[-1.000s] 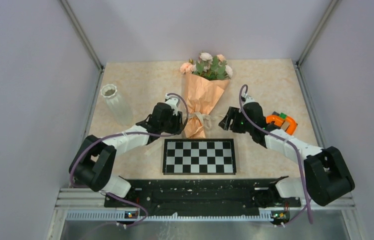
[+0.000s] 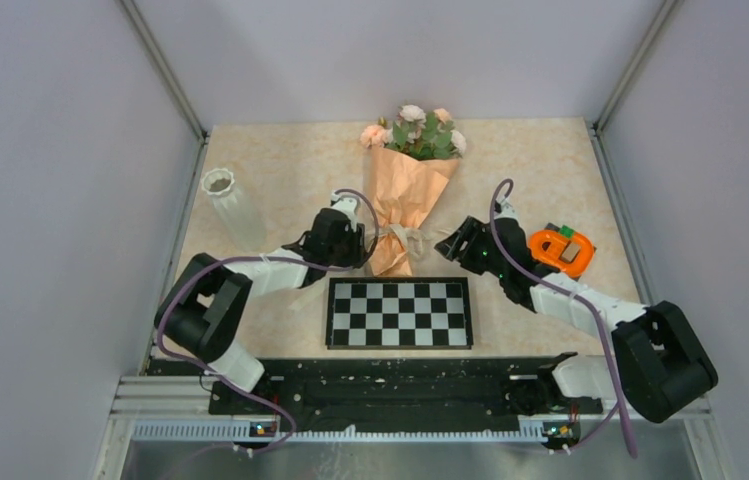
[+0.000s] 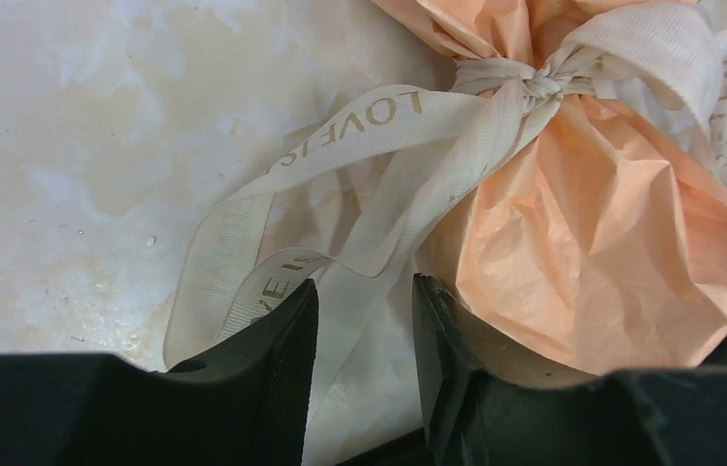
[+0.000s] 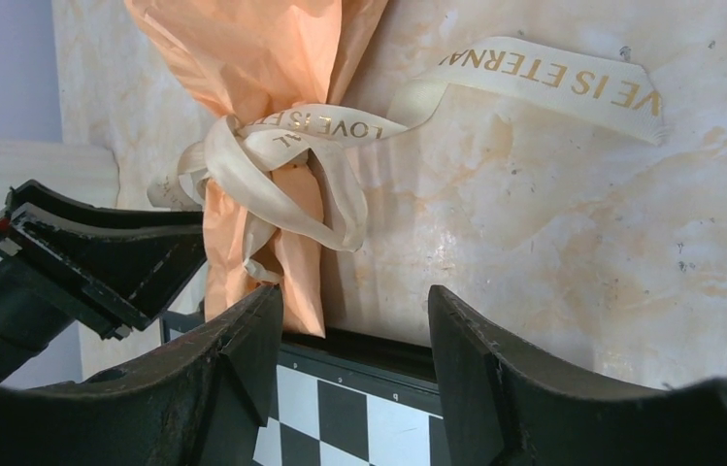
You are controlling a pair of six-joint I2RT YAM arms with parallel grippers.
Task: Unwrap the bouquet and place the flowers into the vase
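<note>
The bouquet's pink and white flowers (image 2: 414, 130) lie at the far middle of the table, wrapped in peach paper (image 2: 405, 185). A cream ribbon (image 3: 359, 136) is knotted around the paper, with loose loops trailing to either side. Standing at the far left is a clear vase (image 2: 238, 212), its mouth empty of flowers. My left gripper is part open beside the wrap's lower left side; a ribbon tail runs behind the gap between its fingers, apparently not gripped. To the right of the wrap, my right gripper stands wide open, holding nothing.
A black-framed checkered board (image 2: 400, 312) lies just in front of the wrap's lower end. At the right, behind my right arm, sits an orange tray (image 2: 540, 240) with small items. Table between vase and bouquet is clear.
The right gripper has shifted and turned slightly, uncovering more of the orange tray. My left arm's elbow has moved right and forward while its gripper stays near the wrap. Bouquet and vase are unmoved.
</note>
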